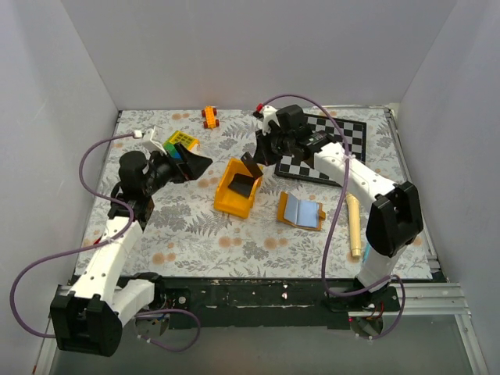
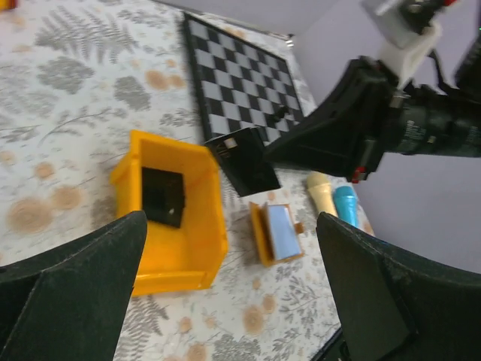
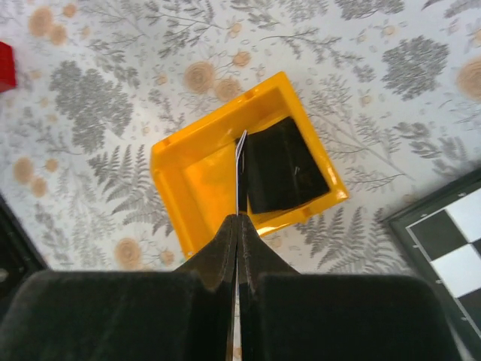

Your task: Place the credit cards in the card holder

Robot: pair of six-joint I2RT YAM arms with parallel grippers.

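Note:
My right gripper point(image 1: 262, 156) is shut on a dark card, which it holds tilted above the orange box point(image 1: 230, 202); in the right wrist view the card shows edge-on as a thin strip. More black cards point(image 3: 285, 165) lie inside the box. My left gripper point(image 1: 191, 164) stands open to the left of the box, its dark fingers point(image 2: 75, 293) low in its wrist view with nothing between them. An orange-brown stand with a pale panel point(image 1: 299, 211), perhaps the card holder, sits right of the box.
A checkered board point(image 1: 351, 137) lies behind at the right, toys point(image 1: 209, 117) at the back left, and a cream roller point(image 1: 353, 226) by the right arm. The front middle of the table is clear.

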